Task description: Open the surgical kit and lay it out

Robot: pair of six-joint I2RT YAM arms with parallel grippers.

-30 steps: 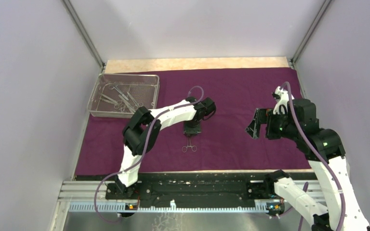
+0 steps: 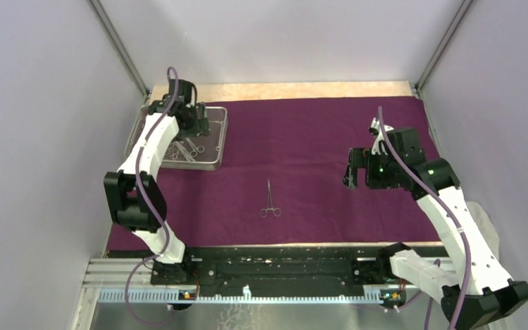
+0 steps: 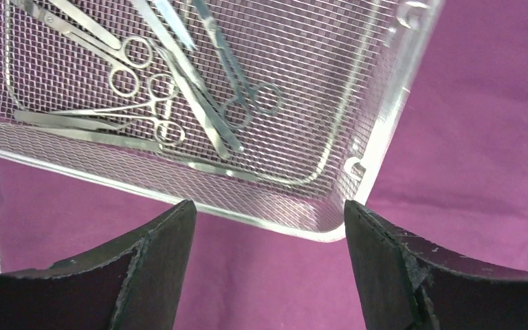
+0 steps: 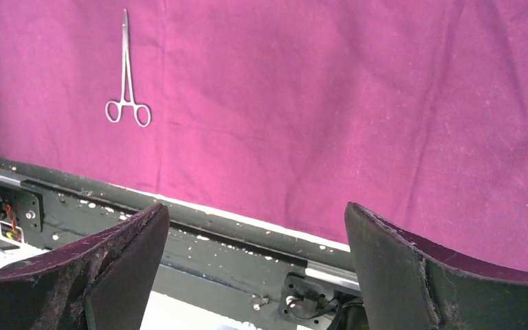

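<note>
My left gripper is open over the near edge of the metal tray (image 2: 216, 155) at the back left, nothing between its fingers. In the left wrist view the tray holds several scissors-like instruments (image 3: 242, 89) and long flat instruments. A single hemostat (image 2: 269, 206) lies on the purple cloth (image 2: 316, 137) near the middle front, also visible in the right wrist view (image 4: 126, 89). My right gripper (image 2: 353, 168) stands open above the cloth at the right, apart from the hemostat.
Most of the cloth's middle and back right is bare. Walls bound both sides and the back. A dark rail (image 2: 282, 258) runs along the front edge.
My left arm has swung from over the middle hemostat leftward and back to the tray. The right arm has shifted slightly toward the back; the hemostat stayed on the cloth.
</note>
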